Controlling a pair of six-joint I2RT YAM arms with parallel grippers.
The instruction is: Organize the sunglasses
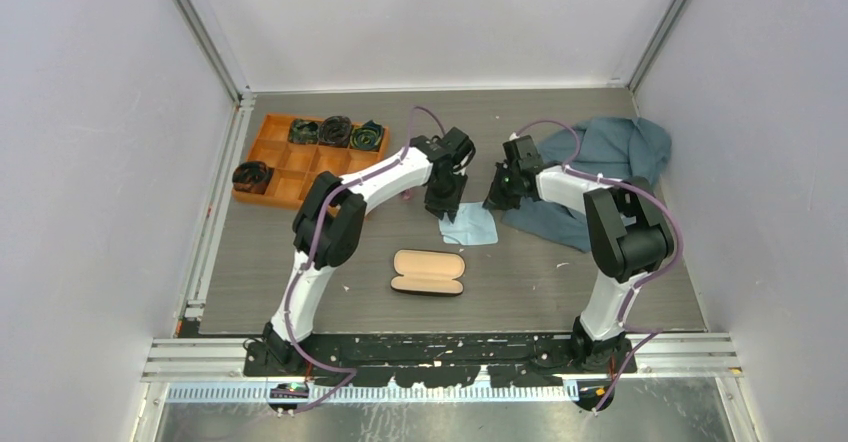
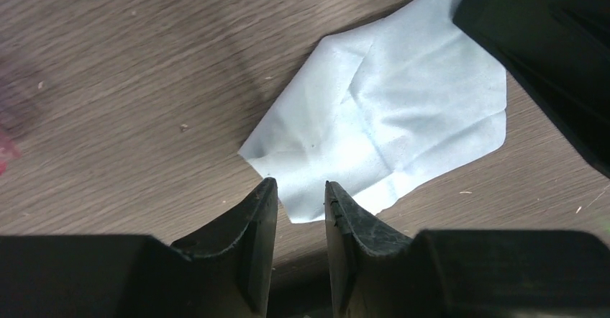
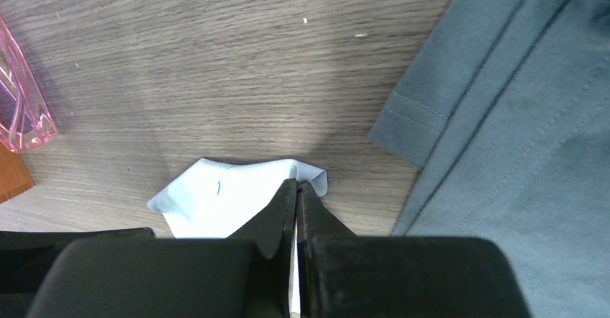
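Observation:
A light-blue cloth (image 1: pixel 470 225) lies mostly flat on the table between my arms. My left gripper hangs over its left part with its fingers apart and nothing gripped. At the cloth's upper right corner, my right gripper is shut, with the cloth bunched up at its fingertips, seemingly pinched. Translucent pink glasses (image 3: pixel 29 113) show at the left edge of the right wrist view, mostly cut off. Below the cloth, a glasses case (image 1: pixel 427 265) lies open and empty, its lining tan.
An orange compartment tray (image 1: pixel 290 184) at the left holds several dark, rolled items, with other compartments empty. Blue-grey fabric (image 1: pixel 630 142) lies crumpled under and behind the right arm. The table right of the case is clear.

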